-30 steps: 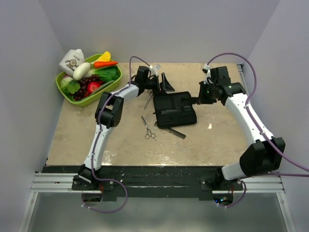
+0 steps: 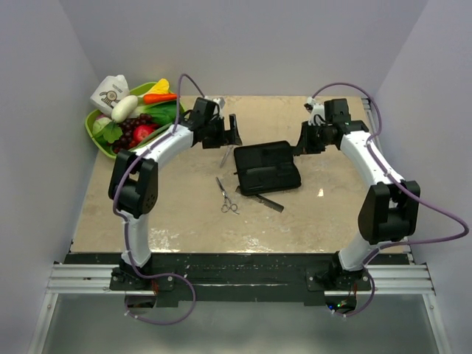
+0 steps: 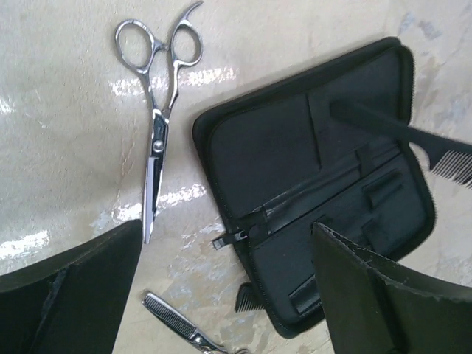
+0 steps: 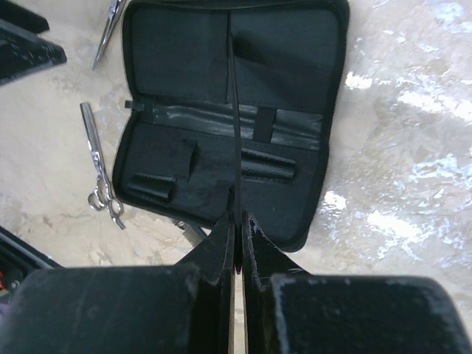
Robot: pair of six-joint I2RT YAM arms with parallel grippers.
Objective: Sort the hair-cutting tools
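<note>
My right gripper is shut on a thin black comb (image 4: pixel 236 118), seen edge-on in the right wrist view and reaching over the case. Its toothed end shows at the right of the left wrist view. The open black case (image 2: pixel 267 181) lies flat mid-table, with empty-looking loops and pockets. My left gripper (image 2: pixel 228 136) is open, nothing between its fingers, near the case's upper left corner. Plain scissors (image 3: pixel 156 144) lie left of the case, close to that gripper. Thinning scissors (image 2: pixel 227 197) lie lower left. Another comb (image 2: pixel 271 203) sticks out from under the case's lower edge.
A green bowl (image 2: pixel 125 153) heaped with vegetables and fruit stands at the back left, a white printed bag (image 2: pixel 110 94) beside it. Free table lies in front of the case and to its right.
My left gripper has drawn back to the left, away from the case's upper edge. The right gripper, comb still in it, has shifted slightly left. Case and scissors have stayed put.
</note>
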